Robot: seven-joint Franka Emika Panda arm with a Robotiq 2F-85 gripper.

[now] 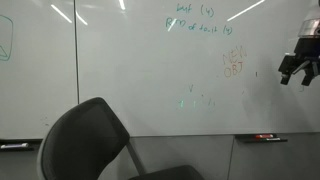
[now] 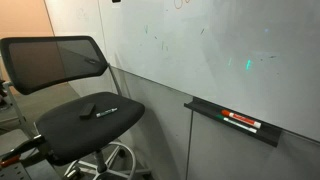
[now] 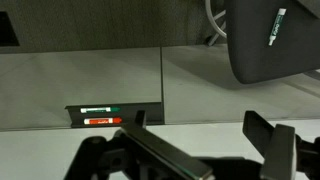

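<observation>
My gripper [image 1: 296, 80] hangs before the whiteboard [image 1: 170, 60] at the right edge of exterior view 1, its fingers apart. In the wrist view the gripper is open, with nothing between its fingers. A black tray [image 2: 275, 135] on the wall under the board holds a red marker [image 2: 240, 117] and a green marker [image 2: 238, 125]. Another marker [image 2: 106, 113], white with a green end, lies on the black chair's seat [image 2: 70, 135] beside a dark block [image 2: 93, 104].
The chair's mesh backrest [image 1: 88, 140] rises in front of the board's lower left. A second tray [image 1: 18, 147] is at the far left. Writing [image 1: 195, 12] and small marks cover parts of the board. Wall panels [image 3: 80, 78] between seat and tray are bare.
</observation>
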